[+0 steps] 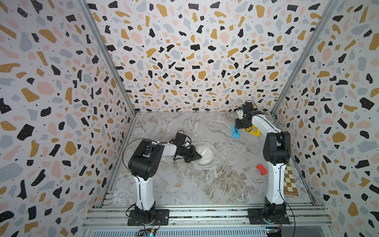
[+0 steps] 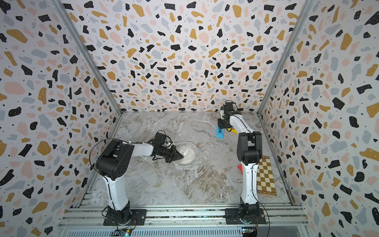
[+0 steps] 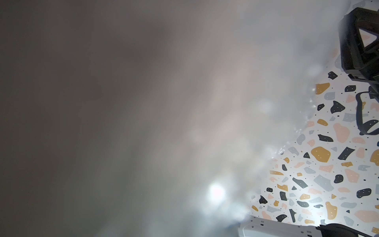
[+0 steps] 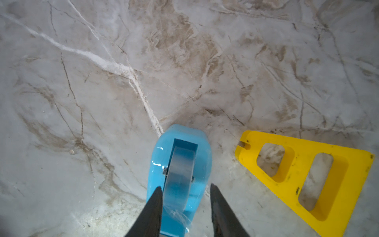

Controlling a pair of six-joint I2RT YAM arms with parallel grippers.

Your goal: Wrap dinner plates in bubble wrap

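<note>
A white plate with clear bubble wrap lies on the table's middle. My left gripper rests low on its left side; its wrist view is mostly blurred by wrap, and its fingertips are unclear. At the back right, my right gripper is over a blue tape dispenser with a clear roll, its two fingers apart at either side of the dispenser's near part, with space between them.
A yellow bracket tool lies right of the dispenser. A red object and a checkered board lie at the front right. The left back table is clear.
</note>
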